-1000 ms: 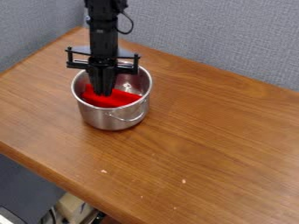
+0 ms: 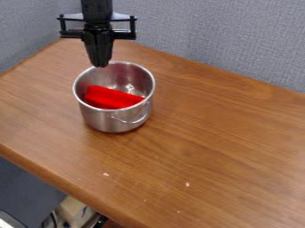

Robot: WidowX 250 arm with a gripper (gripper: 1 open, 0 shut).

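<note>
A steel pot point(image 2: 117, 120) stands on the wooden table point(image 2: 209, 156), left of centre. Inside it lies a red object point(image 2: 110, 98), reaching across the bottom. My black gripper point(image 2: 102, 59) is above the back of the pot, at the top of the camera view. Its fingertips are close together and point down, with nothing visible between them; I cannot tell how far open they are.
The right half of the table is bare. A grey wall point(image 2: 226, 40) runs along the back. At the lower left, beyond the table edge, are a dark grey area and some cables.
My gripper has risen up out of the pot and moved slightly back. The red object still lies inside the pot.
</note>
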